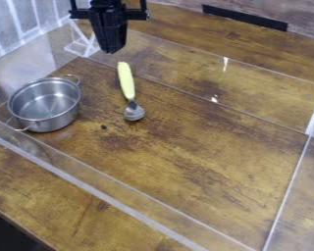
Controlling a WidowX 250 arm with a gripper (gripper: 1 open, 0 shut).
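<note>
A spoon with a pale yellow handle [126,80] and a metal head [134,113] lies on the wooden table. Left of it stands an empty steel pot [46,103] with two side handles. My black gripper [113,49] is at the top of the view, above and behind the spoon and clear of it. It appears shut, with nothing visible between its fingers; its upper part is cut off by the frame.
Clear plastic walls edge the work area [226,157] at the left, front and right. The wooden surface right of the spoon is bare.
</note>
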